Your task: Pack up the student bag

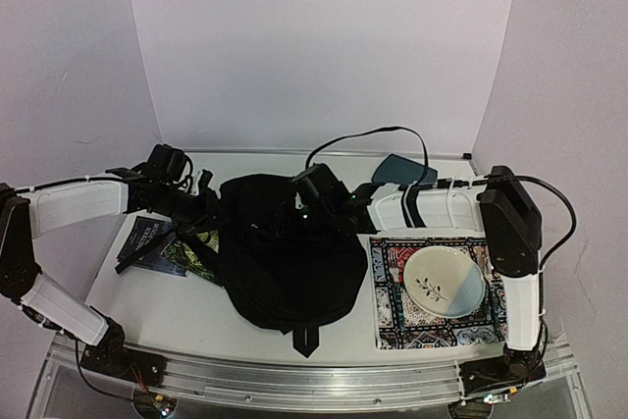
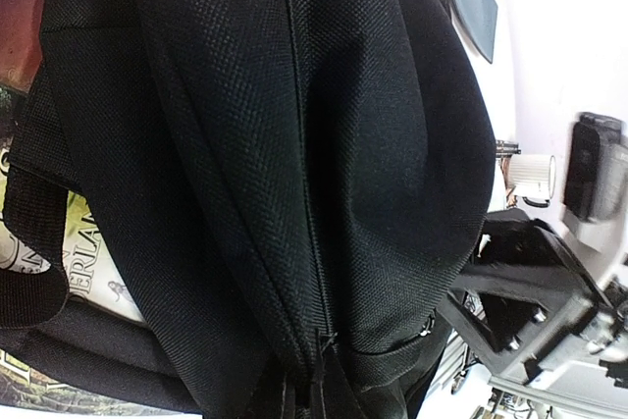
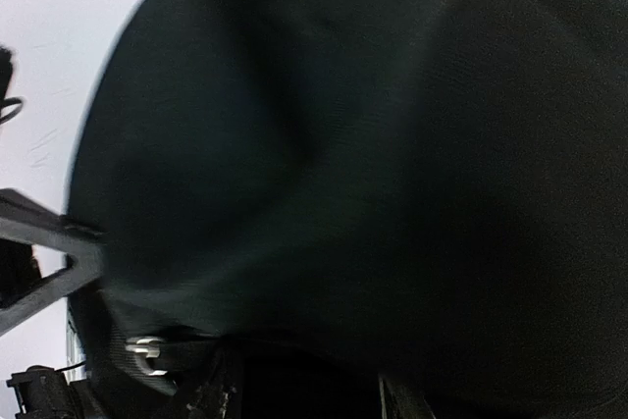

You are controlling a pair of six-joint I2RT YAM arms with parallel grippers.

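Observation:
The black bag (image 1: pixel 294 287) lies on the table between both arms, with a strap pointing to the front edge. At its left edge is my left gripper (image 1: pixel 218 215). In the left wrist view its fingers (image 2: pixel 322 394) are close together on the bag's fabric (image 2: pixel 294 144), beside a zip line. Over the bag's upper middle is my right gripper (image 1: pixel 294 219), low against the cloth. In the right wrist view its fingers (image 3: pixel 394 401) stand apart, with only darkness between them. Two books, a dark blue one (image 1: pixel 147 242) and a green-patterned one (image 1: pixel 201 257), lie left of the bag, partly under a strap.
A patterned mat (image 1: pixel 390 326) at the right carries a cream-and-blue plate (image 1: pixel 437 282). A dark blue flat item (image 1: pixel 402 170) lies at the back, partly behind the right arm. Bare table shows in front of the books.

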